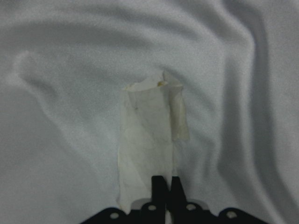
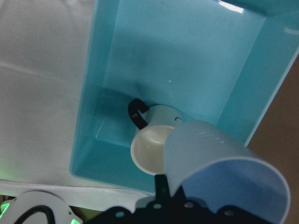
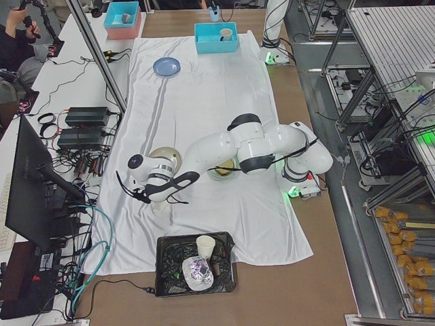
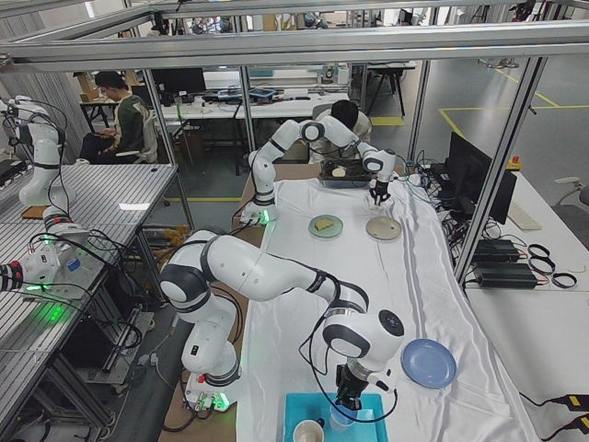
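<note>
A folded white paper point(image 1: 142, 130) lies on the white cloth in the left wrist view, with the fingertips of my left gripper shut at its lower part. My right gripper is shut on a pale blue cup point(image 2: 219, 168), held over the turquoise bin point(image 2: 187, 60). A white mug point(image 2: 154, 140) with a black handle sits inside that bin.
A blue plate point(image 4: 429, 362), a beige plate point(image 4: 383, 228) and a green plate point(image 4: 326, 219) with yellow food lie on the cloth. A black tray point(image 3: 166, 278) holding a white cup and foil stands near the left arm.
</note>
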